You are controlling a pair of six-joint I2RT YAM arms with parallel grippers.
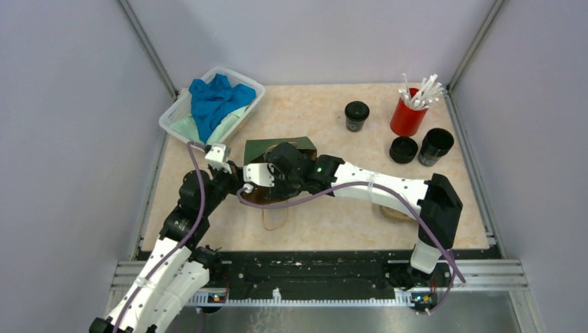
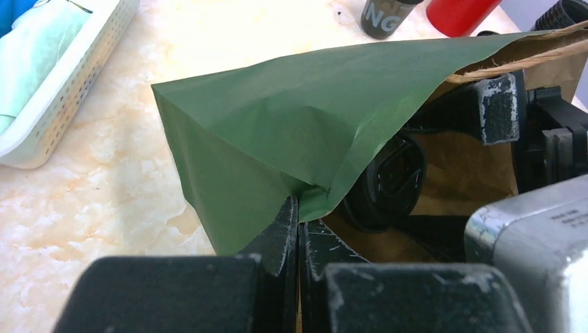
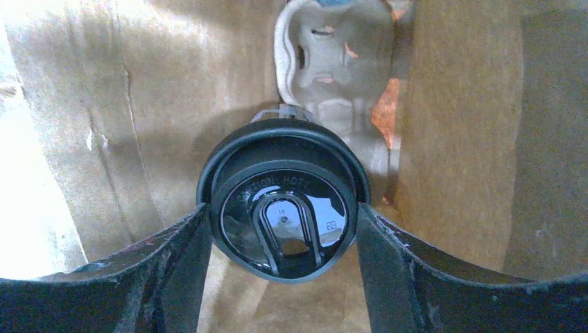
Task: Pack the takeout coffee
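Observation:
A paper bag, green outside [image 1: 267, 146] and brown inside, lies open at the middle of the table. My left gripper is shut on the bag's green edge, which creases at the fingertips. My right gripper is down inside the bag, shut on a black-lidded coffee cup [image 3: 291, 159]. Beside that cup, a pale moulded cup holder [image 3: 333, 55] shows at the bottom of the bag in the right wrist view. In the top view the right arm covers most of the bag's opening.
A white basket [image 1: 173, 114] with cloths stands back left. A lidded cup [image 1: 356, 116], a red straw holder [image 1: 405, 118], a black lid [image 1: 403, 150] and a dark cup [image 1: 435, 147] stand back right. A round tan item [image 1: 393, 212] lies under the right arm. The front middle is clear.

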